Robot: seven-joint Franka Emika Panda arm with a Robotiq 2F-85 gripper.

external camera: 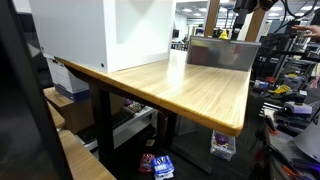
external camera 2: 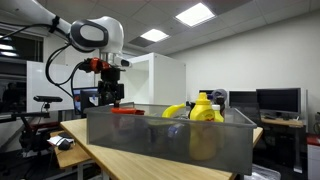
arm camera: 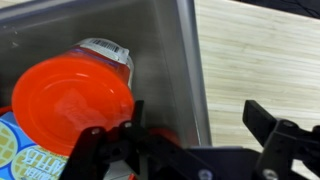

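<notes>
My gripper is open in the wrist view, its two fingers wide apart over a wall of the grey bin (arm camera: 184,60). Between the fingers only the bin's wall and some table surface show below. An orange-red round object (arm camera: 72,105) lies inside the bin at the left, close to the left finger; a clear, labelled part (arm camera: 108,48) shows behind it. Exterior view 2 has the gripper (external camera 2: 108,97) above the left end of the bin (external camera 2: 215,147), near a red-orange item (external camera 2: 127,111). Whether it touches the rim is unclear.
Yellow items (external camera 2: 203,108) rise above the bin's rim toward its right side. Bare wooden table (external camera: 170,85) lies in front of the bin, and a large white box (external camera: 138,35) stands at the left. Blue-and-white packets (external camera: 163,166) lie on the floor.
</notes>
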